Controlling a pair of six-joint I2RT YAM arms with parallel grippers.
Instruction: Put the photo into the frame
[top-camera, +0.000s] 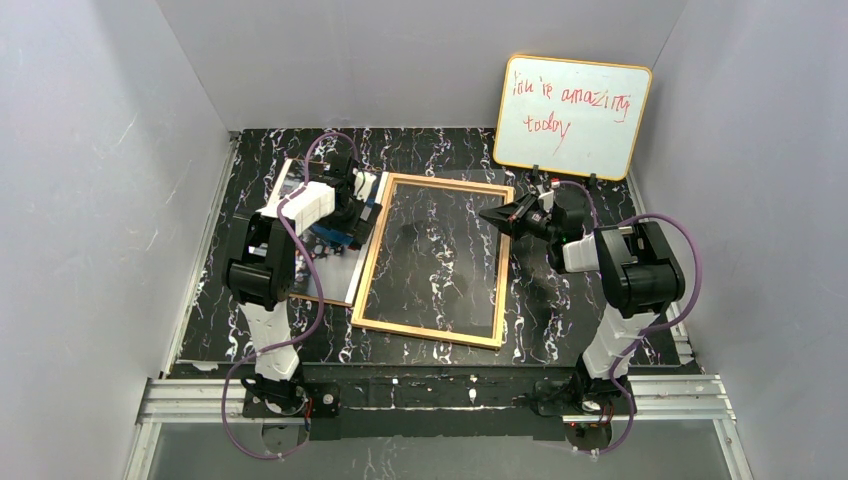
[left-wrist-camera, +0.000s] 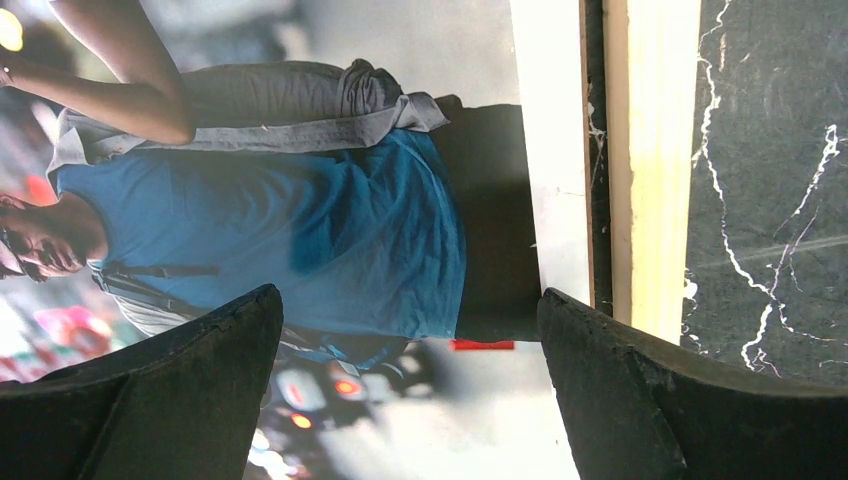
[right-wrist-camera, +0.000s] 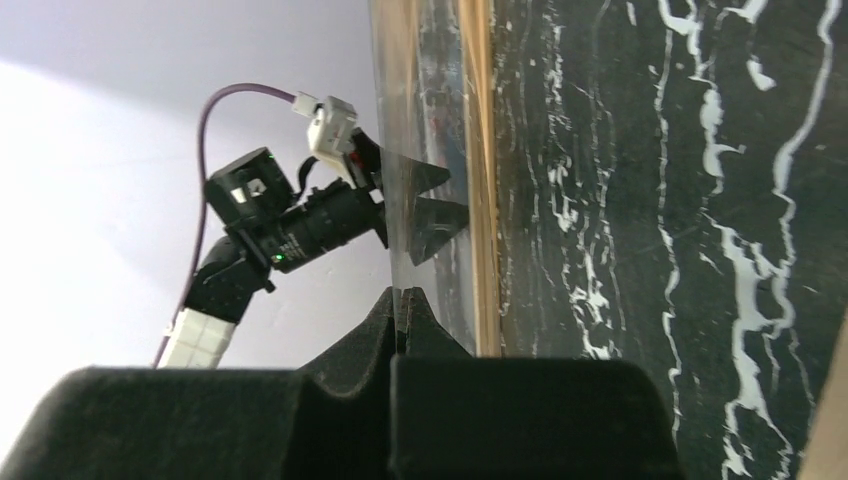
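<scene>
The light wooden frame (top-camera: 425, 334) lies flat and slightly turned in the middle of the table, with dark marble showing through its inside. To its left lies the photo (left-wrist-camera: 330, 240), showing a person in a blue shirt, its white border close beside the frame's left bar (left-wrist-camera: 650, 180). Over the photo my left gripper stands open, nothing gripped between its fingers. At the frame's right bar, my right gripper is shut on the edge of a clear sheet (right-wrist-camera: 437, 285). The sheet's outline over the frame is only faintly visible from above.
A whiteboard (top-camera: 573, 118) with red writing leans at the back right. Bare marble (top-camera: 540, 310) lies to the right of the frame. The left arm covers part of the photo from above.
</scene>
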